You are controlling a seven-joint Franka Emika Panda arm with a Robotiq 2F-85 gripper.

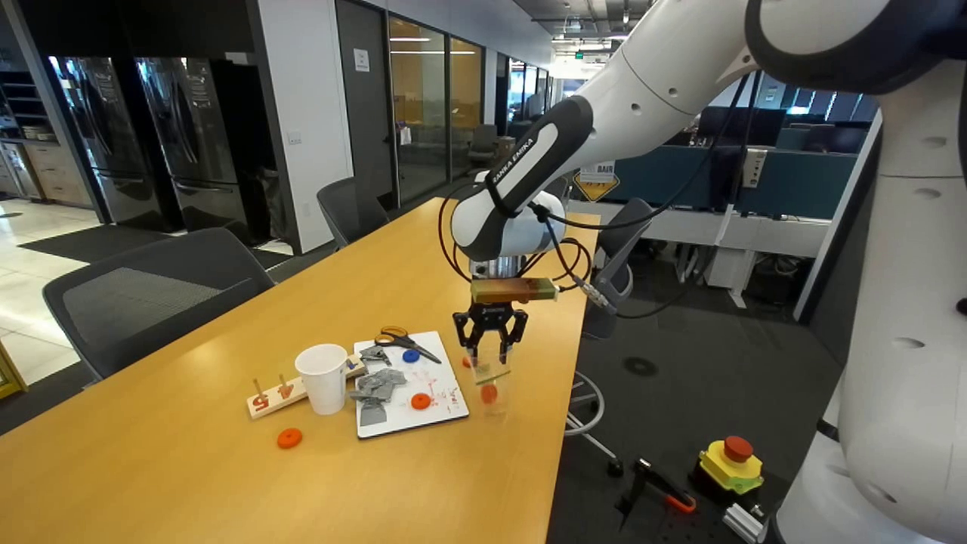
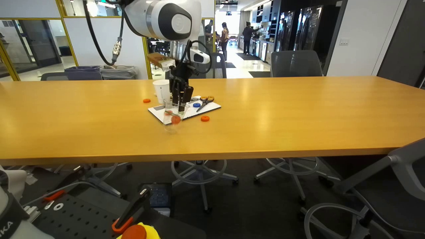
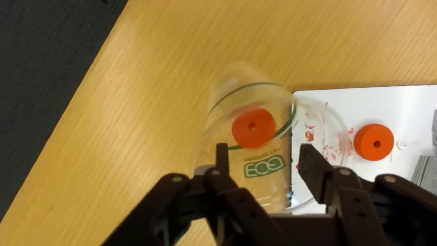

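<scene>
A clear plastic cup with green lettering is in the air just under my gripper, looking tilted in the wrist view. Inside its outline shows an orange disc, low in the cup. My gripper is partly open at the cup's mouth, its fingertips overlapping the rim area, with no disc between them. Whether both fingers are inside the cup I cannot tell. In the first exterior view the cup hangs just beneath the gripper, with the orange disc visible through its wall.
Left of the cup lies a whiteboard bearing an orange disc, a blue disc, grey scraps and scissors. A white cup hides part of a wooden peg strip. Another orange disc lies nearby; the table's right edge is close.
</scene>
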